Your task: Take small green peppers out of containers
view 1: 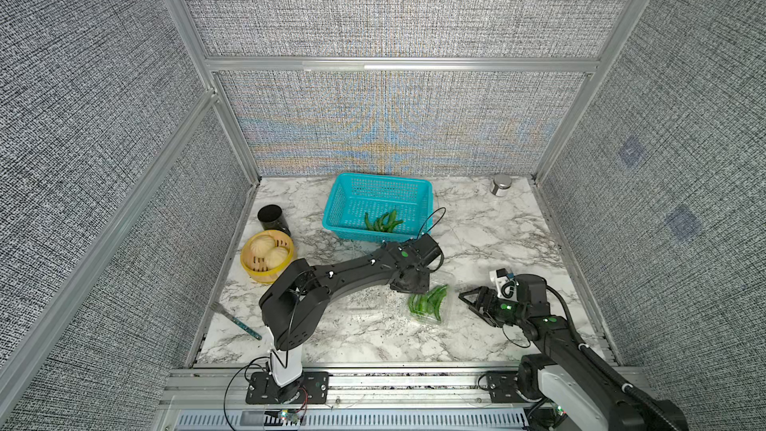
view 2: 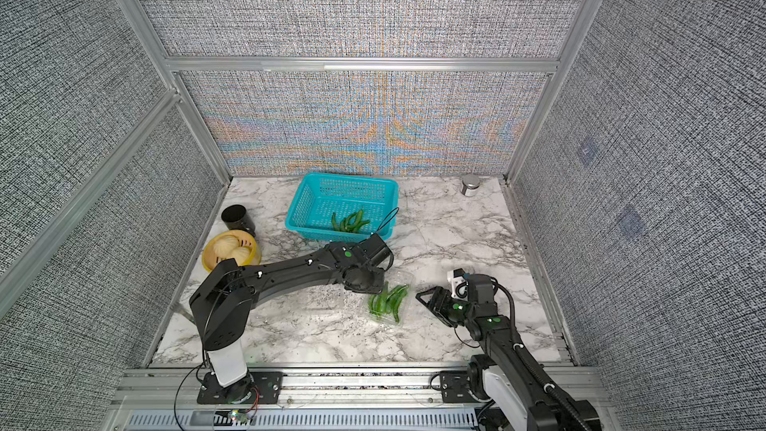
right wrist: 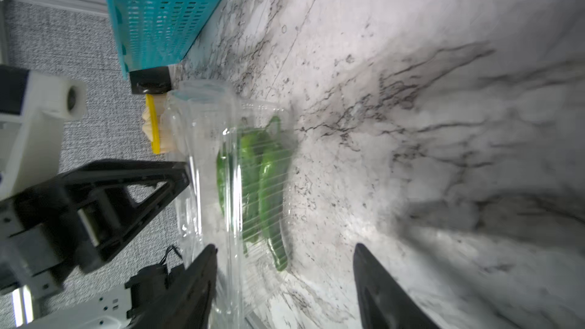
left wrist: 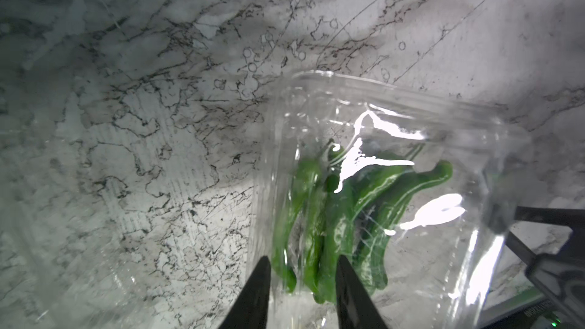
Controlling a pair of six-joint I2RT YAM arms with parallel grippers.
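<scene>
A clear plastic container (left wrist: 390, 85) holds several small green peppers (left wrist: 335, 237) on the table's middle. Over it, pointing down, my left gripper has its fingers parted, with peppers visible below the gap and none held. At the container's right side, my right gripper (view 1: 469, 301) stands with its fingers apart. In the right wrist view, its left finger (right wrist: 198, 286) is close to the container's near wall; contact cannot be told. More green peppers (view 1: 384, 222) lie in the teal basket (view 1: 379, 177) at the back.
A yellow steamer (view 1: 249, 267) with buns and a black jar (view 1: 273, 217) stand at the left. Nearby lies a teal-handled brush (view 1: 239, 324). A small silver-lidded jar (view 1: 500, 184) sits at the back right. Free table lies right of the basket.
</scene>
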